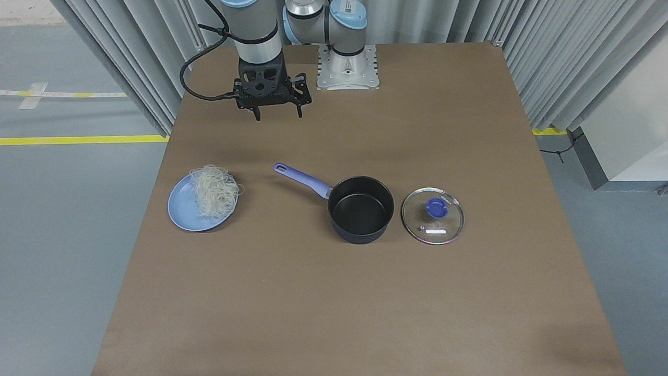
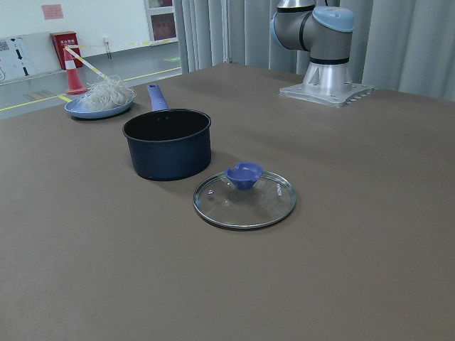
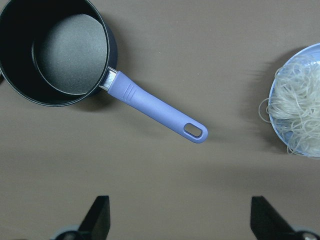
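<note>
My gripper [image 1: 278, 113] hangs open above the table's back part, its two black fingers wide apart with nothing between them. In front of it a dark saucepan [image 1: 360, 216] [image 2: 167, 153] [image 3: 65, 55] with a lilac handle [image 3: 150, 105] stands on the table, the handle pointing back and left in the front view. Left of the pan is a blue plate [image 1: 182, 203] bearing a heap of pale noodles [image 1: 214, 191] [image 2: 106, 92] [image 3: 300, 105]. A glass lid [image 1: 432, 225] [image 2: 242, 209] with a blue knob [image 1: 436, 207] lies flat right of the pan.
The brown table [image 1: 357, 301] is clear in front and around these things. My arm's base [image 1: 347, 75] stands at the back edge, with grey curtains behind it.
</note>
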